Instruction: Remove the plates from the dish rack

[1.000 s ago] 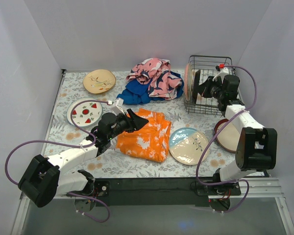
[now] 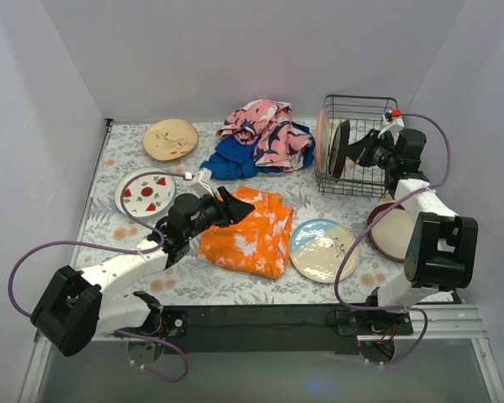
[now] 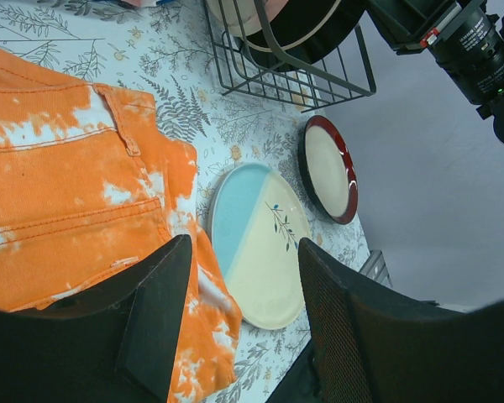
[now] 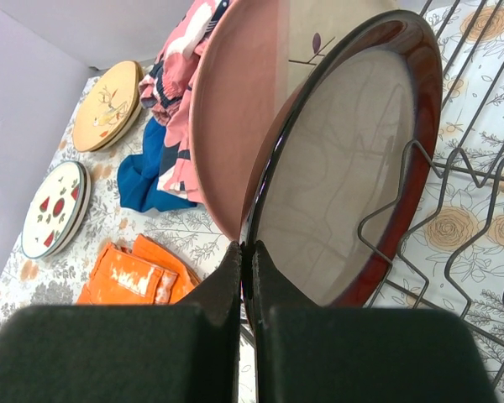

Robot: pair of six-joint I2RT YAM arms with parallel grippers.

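The wire dish rack point(image 2: 374, 186) at the back right holds a pink and cream plate point(image 4: 227, 117) at its left end. Beside that plate stands a dark-rimmed plate point(image 4: 340, 159), tilted in the rack, with a cream face and a red-brown band. My right gripper is shut on this plate's near rim; from above, the gripper point(image 2: 358, 154) reaches in from the right. Over the orange cloth point(image 2: 250, 239), my left gripper point(image 2: 235, 207) hangs with its fingers point(image 3: 164, 294) apart and nothing between them.
On the table lie a blue and cream plate point(image 2: 323, 252), a red-brown rimmed plate point(image 2: 393, 231), a strawberry-patterned plate point(image 2: 145, 195) and a yellow plate point(image 2: 170, 139). A pink and blue cloth point(image 2: 269, 138) is bunched left of the rack. Side walls bound the table.
My right gripper has shifted slightly to the right, and the dark-rimmed plate's top has moved right with it, away from the pink plate. The left arm looks still.
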